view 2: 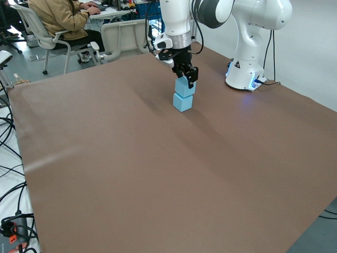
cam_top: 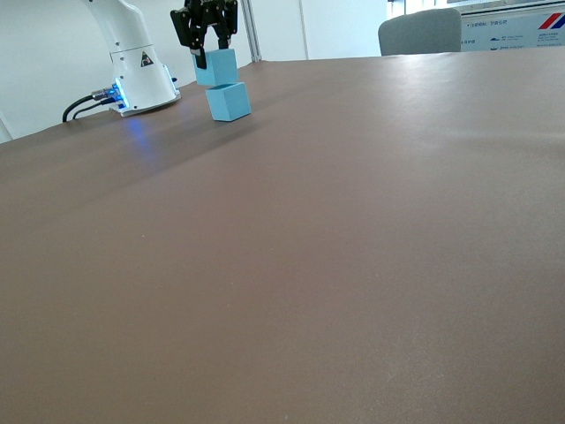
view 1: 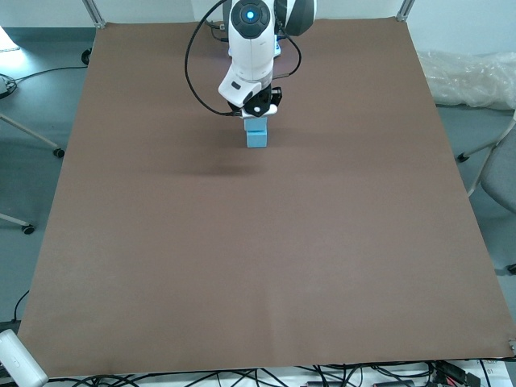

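Note:
Two light blue cubes form a stack near the back of the brown table [view 1: 266, 242]. The lower cube [cam_top: 229, 103] rests on the tabletop, and the upper cube [cam_top: 216, 72] sits on it. My black gripper [cam_top: 212, 55] is at the upper cube, with its fingers down beside that cube's sides; whether they press on it I cannot tell. In the right view the gripper [view 2: 186, 80] covers part of the upper cube, and in the left view the wrist housing hides the fingers above the lower cube [view 1: 256, 139].
The arm's white base [view 2: 243, 74] stands at the table's back, with cables beside it. The rest of the tabletop is bare. A bundle of cables [view 2: 16, 226] runs outside the table edge, and chairs stand beyond the table.

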